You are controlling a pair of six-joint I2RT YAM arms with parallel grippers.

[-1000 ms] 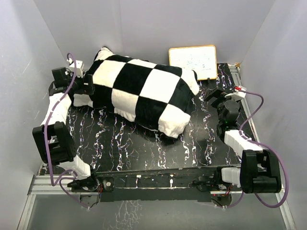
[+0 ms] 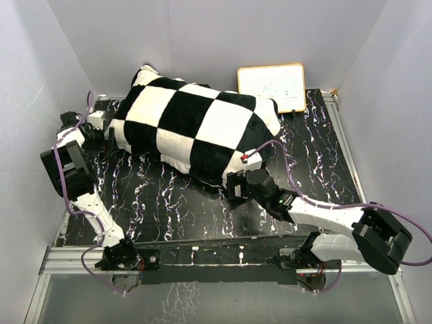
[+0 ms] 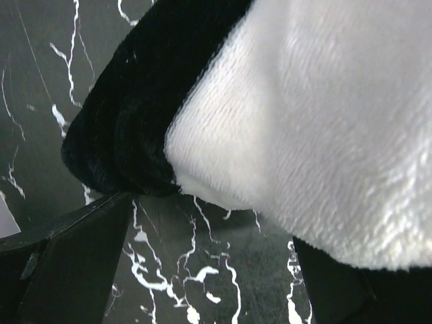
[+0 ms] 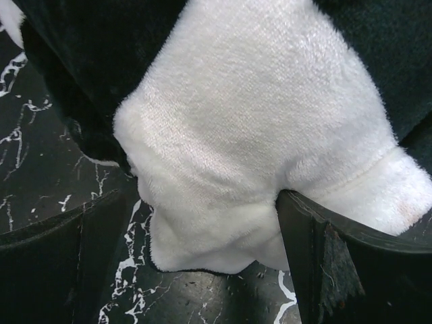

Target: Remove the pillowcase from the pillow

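The checkered black-and-white pillow in its plush case (image 2: 182, 125) lies across the back of the marble table. My left gripper (image 2: 104, 135) is at its left corner; in the left wrist view the open fingers (image 3: 61, 263) sit at the edge of a black-and-white corner (image 3: 236, 142). My right gripper (image 2: 239, 189) is low at the front right corner; in the right wrist view its open fingers (image 4: 67, 263) straddle a white flap (image 4: 216, 169), the right finger pressing into it.
A whiteboard with orange frame (image 2: 270, 84) leans at the back right. Bare dark table (image 2: 155, 209) shows along the front and right. Walls close in the sides and back.
My right gripper has swung from the right side down-left onto the pillow's front right corner. My left gripper has moved left and down to the left corner.
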